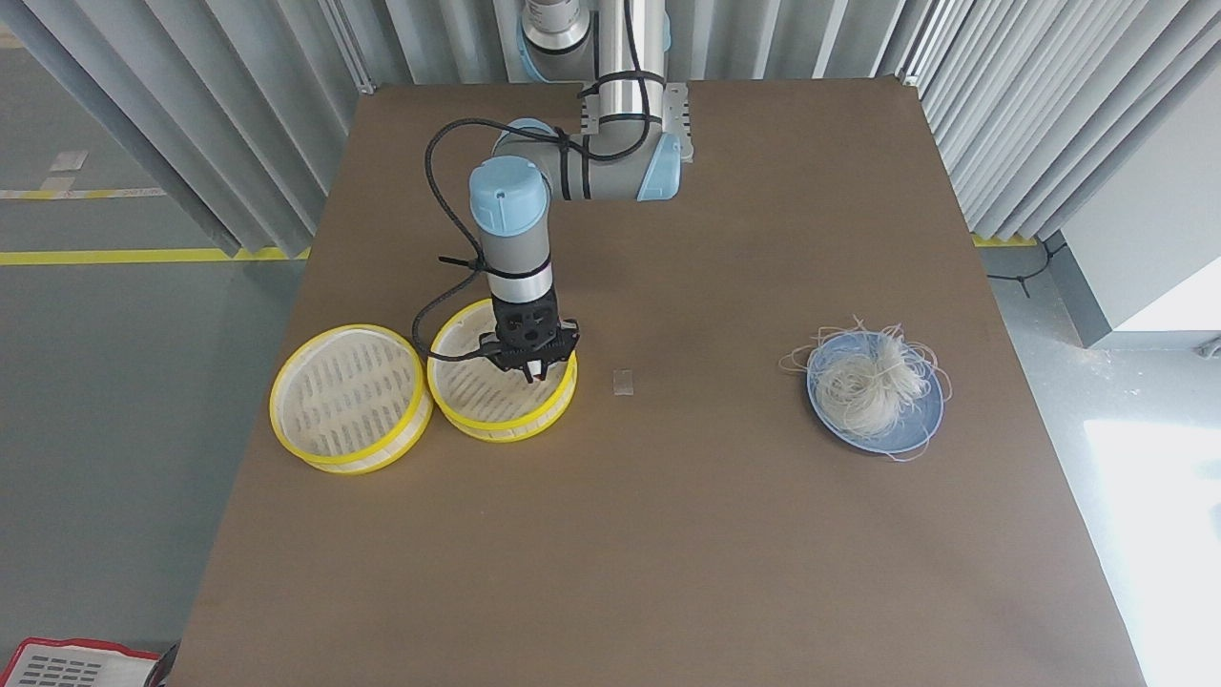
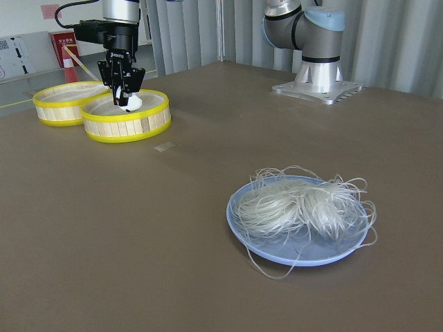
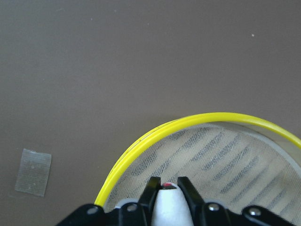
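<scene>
The gripper (image 1: 529, 364) hangs over the right-hand yellow-rimmed steamer (image 2: 127, 130) in the front and left views. Something white shows at its fingers in the left view; in the wrist view a white piece (image 3: 171, 207) sits between the black parts, and whether it is held cannot be told. The left-hand steamer (image 1: 349, 395) stands beside the other, its slatted floor visible. A blue plate (image 2: 297, 259) with a tangle of white strands (image 1: 872, 389) lies on the table's right side.
The brown table (image 1: 687, 550) is clear in front and between the steamers and the plate. A small tape patch (image 1: 623, 383) lies beside the right-hand steamer. The robot base (image 2: 318, 86) stands at the back.
</scene>
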